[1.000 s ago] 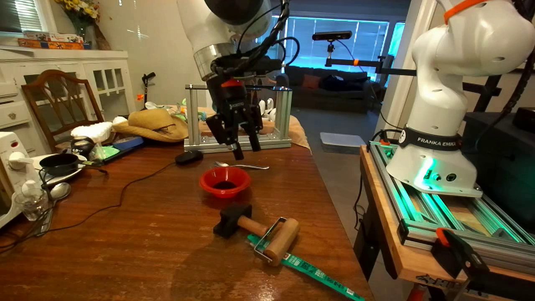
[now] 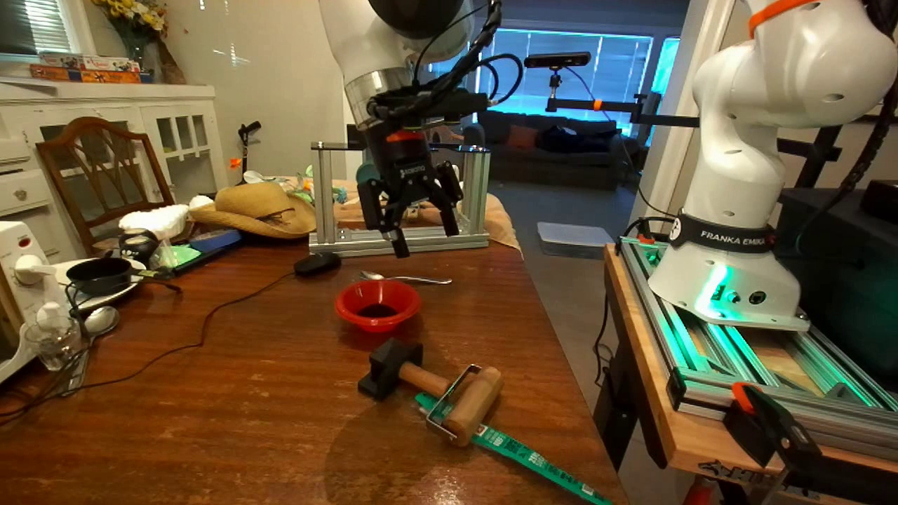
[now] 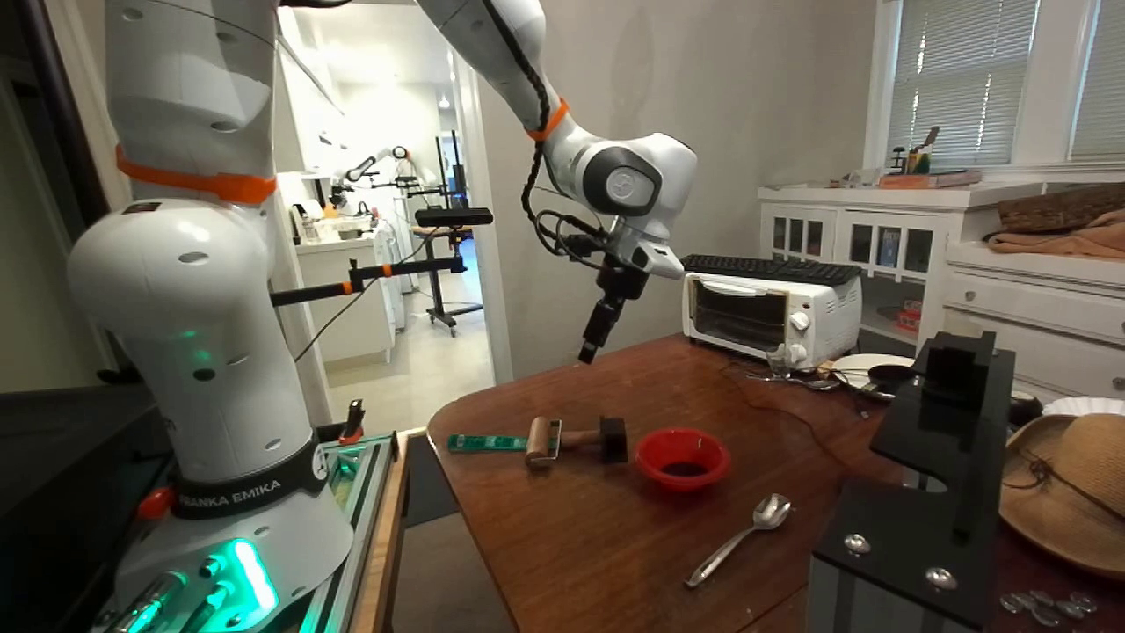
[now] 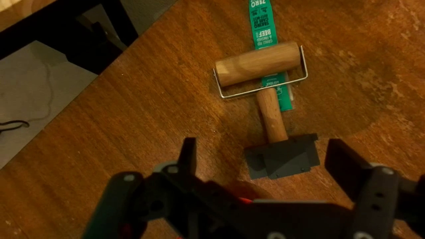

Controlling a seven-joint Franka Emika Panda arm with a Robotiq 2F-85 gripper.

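Observation:
High over the table, my gripper (image 2: 429,243) stands open and empty. Beneath it in the wrist view lies a wooden roller (image 4: 259,63) with a wire frame, its wooden handle (image 4: 272,115) running to a dark block-like piece (image 4: 285,157) that appears between and below the fingers. A green printed strip (image 4: 263,24) passes under the roller. The red bowl (image 2: 378,304) sits near the dark block, upright, something dark inside; in the wrist view my gripper's body hides nearly all of it. A metal spoon (image 3: 733,543) rests on the table past the bowl.
A metal-framed stand (image 2: 400,240) rises behind the spoon, beside a straw hat (image 2: 257,209). The white toaster oven (image 3: 772,311) and a black pan (image 2: 99,275) occupy another side. A thin cable (image 2: 203,332) crosses the table, whose middle is otherwise bare.
In exterior view 1 my gripper has shifted a little to the right and slightly up, and its fingers are spread wider. The objects on the table have stayed put.

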